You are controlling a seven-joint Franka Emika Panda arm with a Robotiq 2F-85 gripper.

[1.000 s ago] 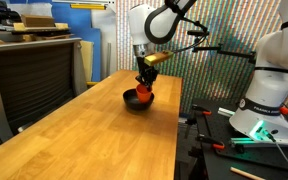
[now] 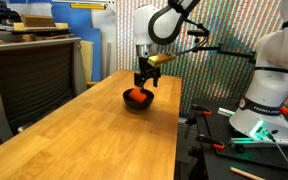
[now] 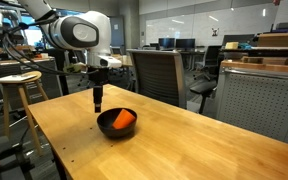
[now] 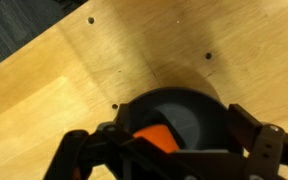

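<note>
A black round bowl (image 2: 147, 102) stands on the wooden table, also seen in exterior view 2 as a bowl (image 3: 107, 128). An orange object (image 3: 124, 118) leans inside it; its exact kind cannot be told. My gripper (image 2: 146, 80) hangs just above the bowl, apart from the orange object, its fingers spread with nothing between them. From the wrist, the orange object (image 4: 159, 136) shows inside the bowl (image 4: 184, 108), partly covered by the gripper's dark body. The fingers (image 4: 269, 140) stand at either side.
Wide bare tabletop (image 3: 194, 150) lies around the bowl, long and clear to one side. Dark office chairs (image 3: 159, 75) stand behind the table. A stool (image 3: 22, 95) is near the arm's side.
A second ago the orange object stood more upright in the bowl, with the gripper at it. Now it lies tilted, and my gripper has opened and moved a little sideways away from it.
</note>
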